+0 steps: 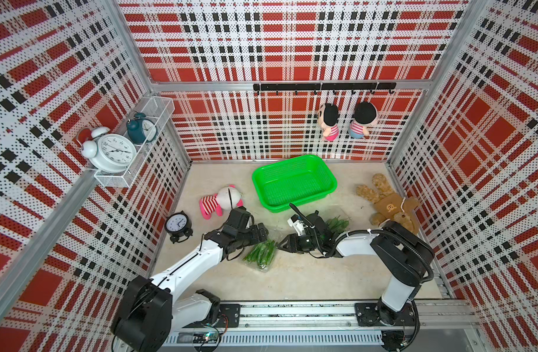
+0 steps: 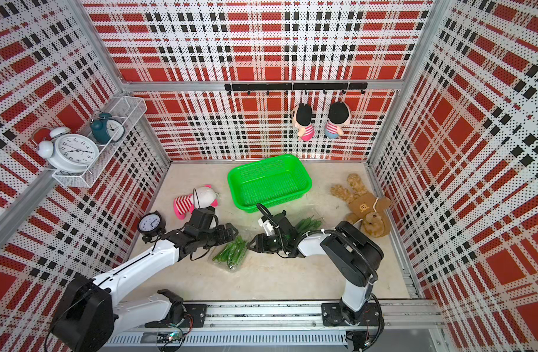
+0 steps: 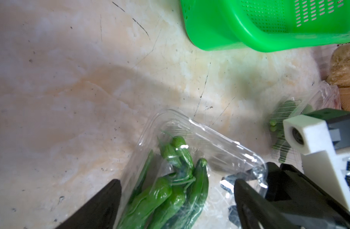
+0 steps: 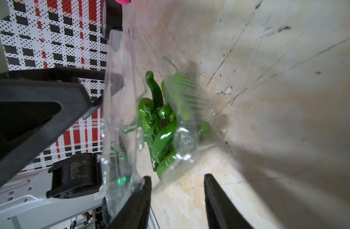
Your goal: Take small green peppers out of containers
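Observation:
A clear plastic container point(image 1: 260, 255) of small green peppers point(image 3: 163, 194) rests on the table, low between my two grippers. My left gripper is open over it, its fingers either side of the container in the left wrist view. My right gripper is at the container's right end; in the right wrist view its fingers stand apart at the near edge of the container, with no clear grasp. A second clear container of peppers point(image 3: 281, 129) lies to the right, partly hidden behind the right gripper.
A green basket point(image 1: 294, 182) stands at the back middle. A striped plush toy point(image 1: 219, 202) and a black clock point(image 1: 178, 224) are at the left, a brown teddy bear point(image 1: 392, 208) at the right. The front of the table is mostly clear.

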